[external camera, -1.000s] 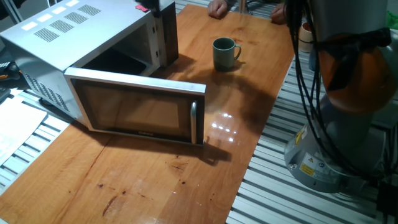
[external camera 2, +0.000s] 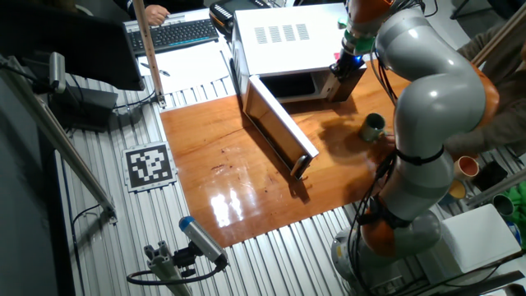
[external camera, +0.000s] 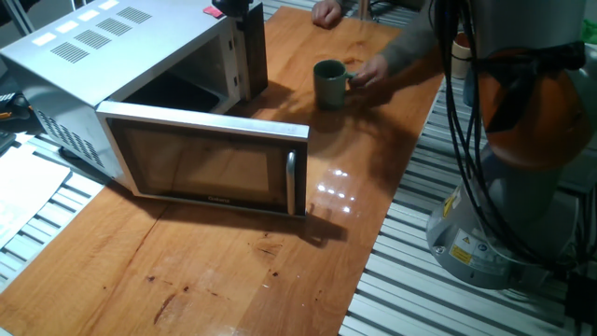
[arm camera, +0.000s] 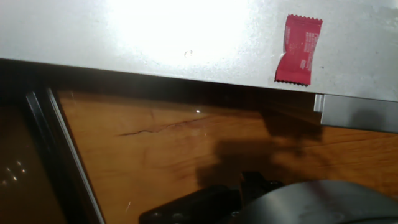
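A green mug [external camera: 329,89] stands upright on the wooden table, and a person's hand [external camera: 370,73] is at its handle. Left of it is a silver microwave [external camera: 177,58] whose door [external camera: 201,166] is swung wide open. From exterior view 2, my gripper [external camera 2: 345,67] hangs by the microwave's front corner, above the table and apart from the mug [external camera 2: 373,123]. Dark gripper parts show along the bottom of the wrist view, with fingers [arm camera: 193,205] partly cut off; whether they are parted is unclear. No held object shows there.
A red wrapped packet [arm camera: 300,51] lies on top of the microwave. Orange cups [external camera 2: 466,168] stand beyond the table's right side, near the person. The table's front part [external camera 2: 205,177] is clear; the open door juts across its middle.
The person's hand has reached in from the back right to the mug's handle. The mug has shifted slightly left and nearer the camera. My gripper has moved little, mostly out of frame.
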